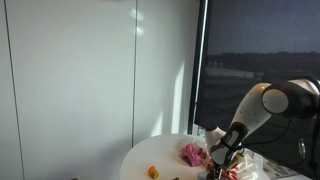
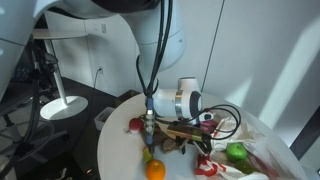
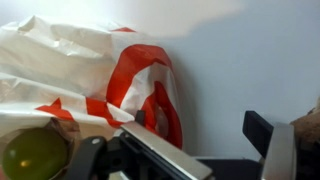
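Observation:
In the wrist view my gripper is open, its two dark fingers well apart. A crumpled white plastic bag with red stripes (image 3: 95, 60) lies to the left, its striped edge reaching the left finger. A dark green round fruit (image 3: 35, 153) rests at the bag's lower left. Bare white table shows between the fingers. Exterior view 2 has the bag (image 2: 212, 165) with a green fruit (image 2: 236, 152) beside my arm; the fingertips there are hard to make out among the items.
An orange (image 2: 155, 170) sits near the front of the round white table (image 2: 113, 155), with a red fruit (image 2: 136, 124) farther left. A pink item (image 1: 192, 153) lies by the arm in exterior view 1. A brown thing (image 3: 308, 125) is at the wrist view's right edge.

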